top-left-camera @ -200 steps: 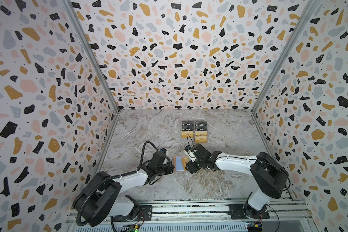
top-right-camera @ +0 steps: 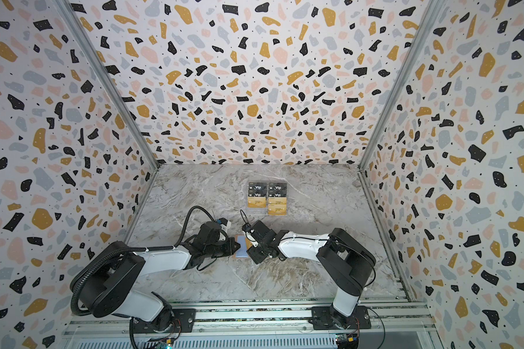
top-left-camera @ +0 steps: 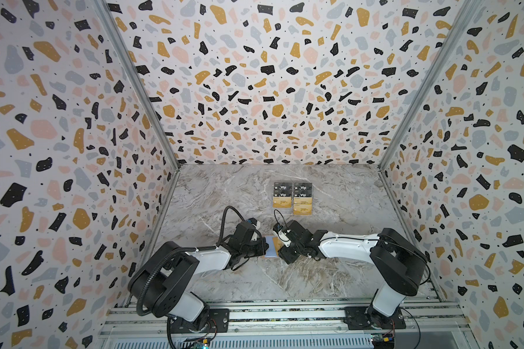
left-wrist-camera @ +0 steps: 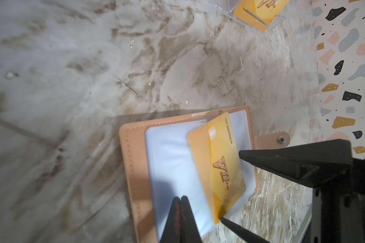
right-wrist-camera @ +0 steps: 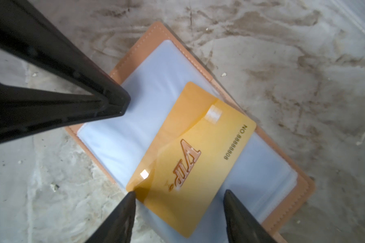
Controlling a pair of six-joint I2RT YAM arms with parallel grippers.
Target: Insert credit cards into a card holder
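Note:
The tan card holder [left-wrist-camera: 135, 170] lies open on the marble table, pale blue inside, with a two-tone gold VIP card [left-wrist-camera: 227, 170] lying askew on it. My left gripper is shut over the holder's blue area, left of the card, with nothing seen between its fingertips. My right gripper is open, its fingertips low at the card's near end, one at the card's corner and the other just beside its edge.
Two clear trays [top-left-camera: 282, 203] of black and gold VIP cards stand behind the holder. The table's back corners and sides are clear.
My left arm has moved up the table and rightward onto the holder. The right gripper has shifted slightly left.

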